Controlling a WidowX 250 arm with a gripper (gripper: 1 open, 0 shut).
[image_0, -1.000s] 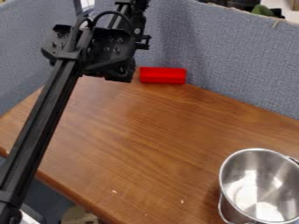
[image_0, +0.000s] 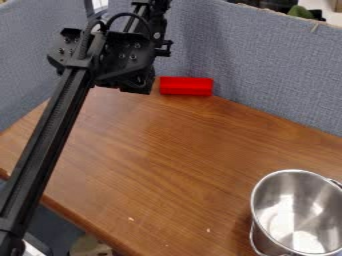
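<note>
A red rectangular block (image_0: 186, 86) lies at the back of the wooden table (image_0: 147, 170), against the padded back wall. A shiny steel pot (image_0: 297, 215) with handles stands at the front right. The black robot arm (image_0: 54, 160) reaches up the left side to a dark mechanism at the upper left, left of and above the red block. The gripper's fingers cannot be made out among the dark parts, so its state does not show.
Grey-blue padded walls (image_0: 267, 75) border the table at the back and left. The middle of the table is clear. Some clutter lies beyond the table's front-left edge and behind the back wall at the top right.
</note>
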